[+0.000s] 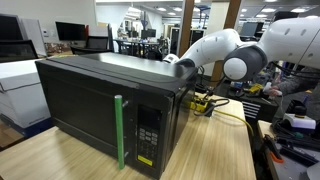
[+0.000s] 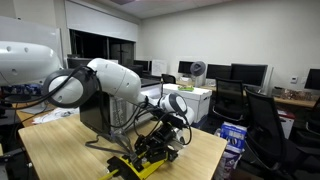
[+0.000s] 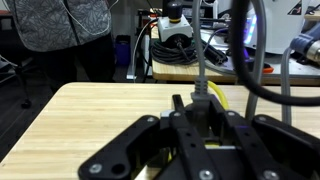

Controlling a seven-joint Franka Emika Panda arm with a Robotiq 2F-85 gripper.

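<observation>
In the wrist view, my gripper is shut on the end of a grey cord [image 3: 201, 84], which rises from between its fingers. Whatever sits at the cord's tip is hidden by the fingers. Behind the black microwave [image 1: 110, 108], exterior view 1 shows a yellow power strip [image 1: 203, 106] on the table, with the gripper partly covered there. From the other side, my gripper [image 2: 165, 139] hangs low over the table, close above the yellow strip [image 2: 126, 168]. Contact between the cord end and the strip cannot be made out.
A green strip [image 1: 119, 130] runs down the microwave's front. A yellow cable [image 1: 238, 119] trails off to the right. Grey and black cords loop near the gripper. Bare wooden tabletop [image 3: 100, 115] lies left of it in the wrist view.
</observation>
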